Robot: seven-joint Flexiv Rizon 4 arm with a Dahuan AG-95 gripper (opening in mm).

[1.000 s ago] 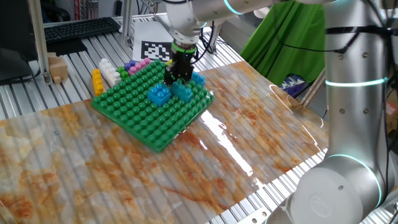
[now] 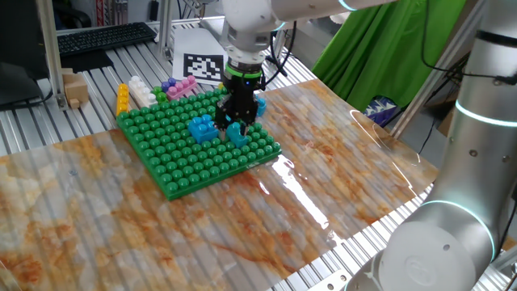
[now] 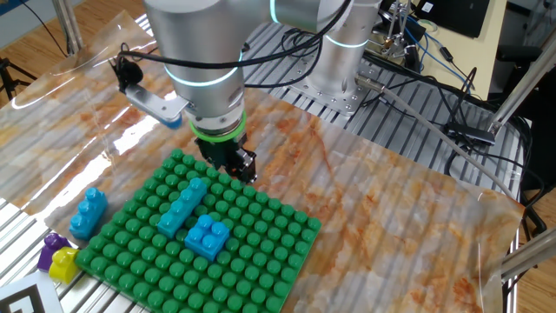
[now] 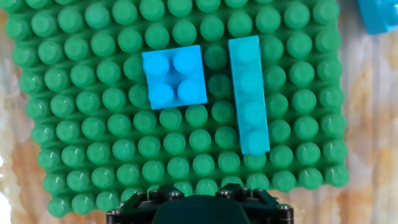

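Note:
A green studded baseplate (image 2: 174, 166) lies on the marbled sheet. On it are a square blue brick (image 4: 175, 77) with two-by-two studs and a long, narrow light-blue brick (image 4: 250, 96), side by side with a small gap between them. My gripper (image 2: 235, 129) hangs over the plate, its fingers apart with nothing seen between them. At the bottom of the wrist view, the gripper is at the plate's near edge, away from both bricks. Its black fingers show against the plate's edge and the sheet in exterior view 2.
Another blue brick (image 3: 88, 214) lies off the plate, with purple (image 3: 53, 250) and yellow (image 3: 63, 265) bricks close by. White (image 2: 141, 91), orange (image 2: 123, 99) and pink (image 2: 181, 87) bricks line the plate's back side. The sheet's front is clear.
The baseplate and its bricks have turned since a second ago, its front corner now further left. My gripper has come nearer exterior view 1 and slightly right, and its fingers look wider apart.

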